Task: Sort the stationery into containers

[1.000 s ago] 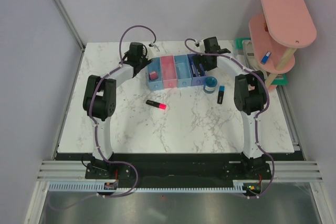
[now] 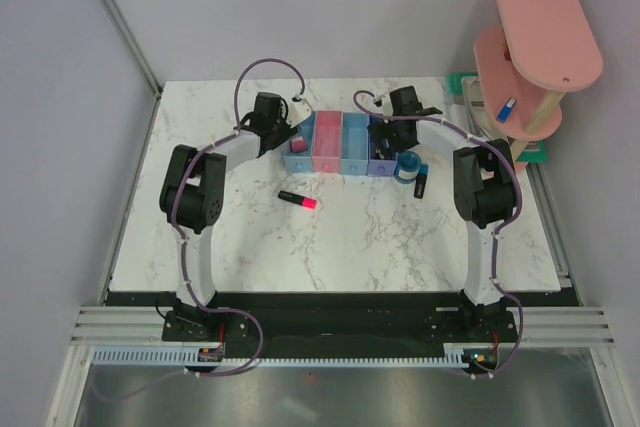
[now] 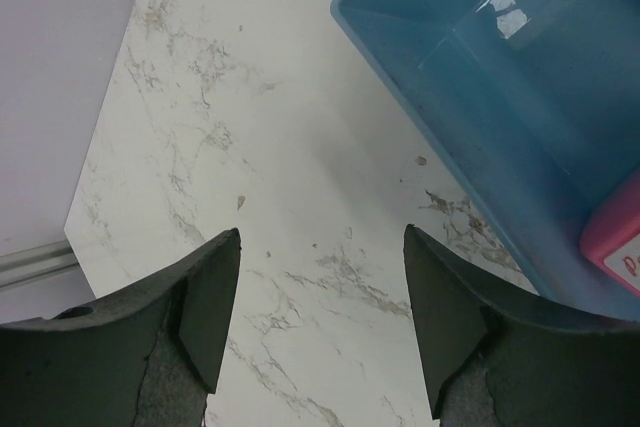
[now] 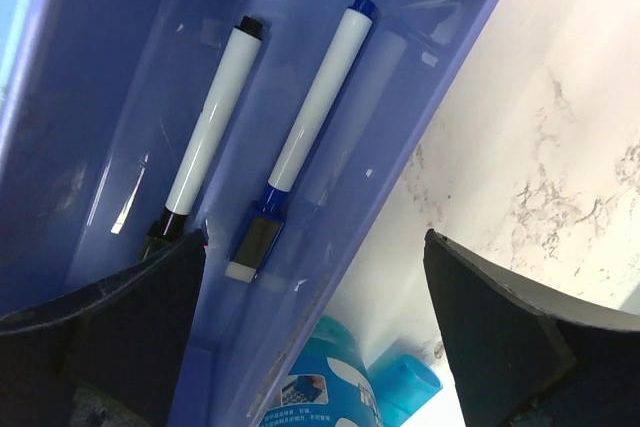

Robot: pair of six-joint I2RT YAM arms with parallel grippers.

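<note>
Four joined bins stand in a row; in the top view the pink bin (image 2: pixel 327 137) and light-blue bin (image 2: pixel 354 147) are in the middle. The left blue bin (image 3: pixel 440 97) holds a pink object (image 3: pixel 615 232). My left gripper stands open just outside its wall, nothing between its fingers. The purple bin (image 4: pixel 380 137) holds two whiteboard markers, one black-capped (image 4: pixel 212 122) and one blue-capped (image 4: pixel 320 97). My right gripper is open above that bin. A black-and-pink object (image 2: pixel 297 199) lies on the table; a blue-and-black one (image 2: pixel 421 179) lies at the right.
A blue cup-like container (image 2: pixel 407 169) stands beside the purple bin. A pink tiered shelf (image 2: pixel 545 27) with a blue item on it stands at the back right. The front and left of the table (image 2: pixel 350 247) are largely clear.
Both arms have shifted slightly toward the table's front. The bin row and the blue container have moved slightly right and forward.
</note>
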